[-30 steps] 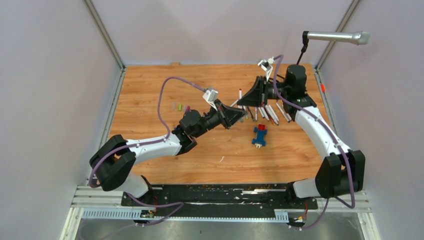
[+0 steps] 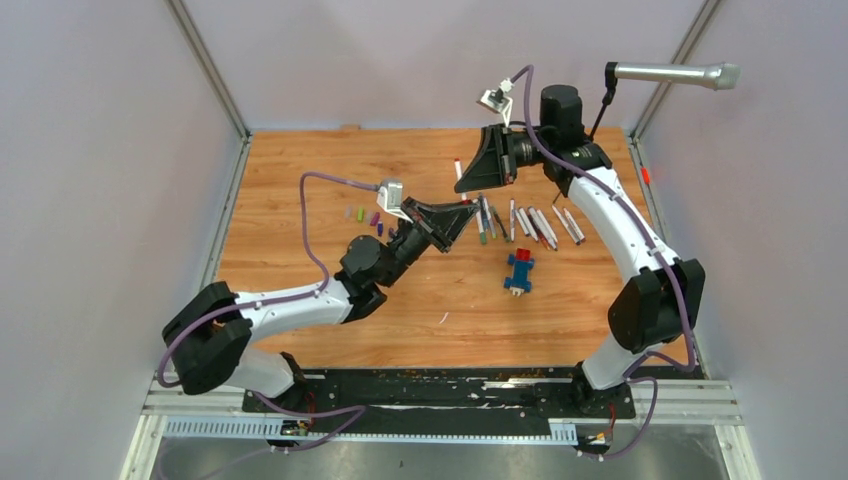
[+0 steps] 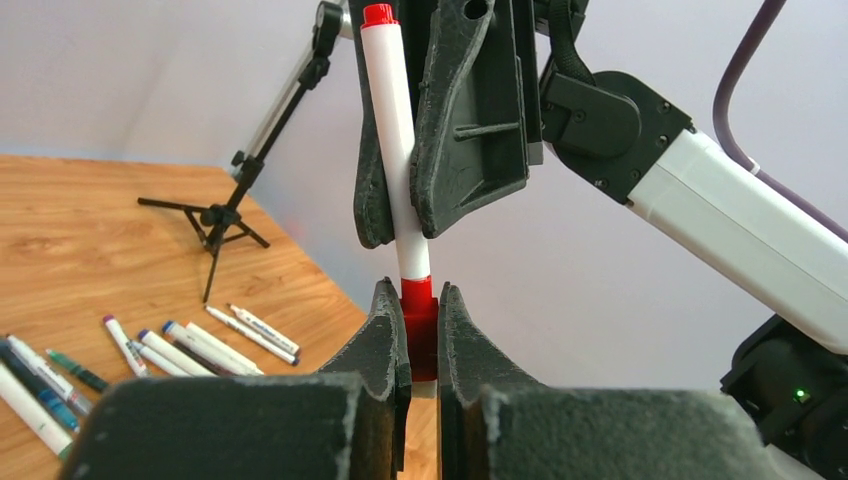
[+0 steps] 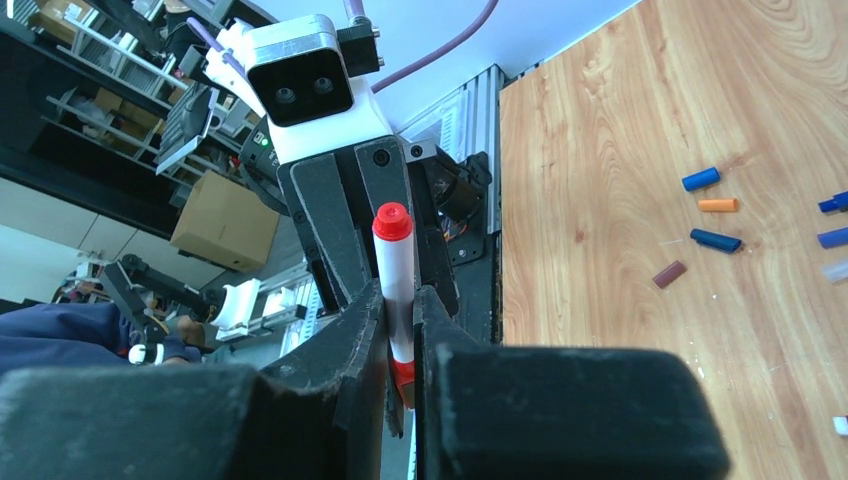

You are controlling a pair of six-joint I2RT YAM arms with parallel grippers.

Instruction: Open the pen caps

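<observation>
A white pen (image 3: 392, 130) with a red end plug stands nearly upright, my right gripper shut on its barrel. Below the barrel, the red cap (image 3: 421, 335) sits between the fingers of my left gripper, which is shut on it. A narrower red collar shows where cap and barrel meet, and no gap is visible there. From above, the right gripper (image 2: 458, 187) is just behind the left gripper (image 2: 474, 207), over the table. In the right wrist view the cap is mostly hidden by the fingers.
Several pens (image 2: 535, 222) lie in a row at the right, with a blue toy car (image 2: 520, 270) in front. Loose caps, such as a blue cap (image 4: 701, 179) and an orange cap (image 4: 718, 205), lie on the table. A tripod stand (image 3: 222, 215) rises behind. The front table is mostly bare.
Both grippers have shifted left from a second ago, the right one also toward the back.
</observation>
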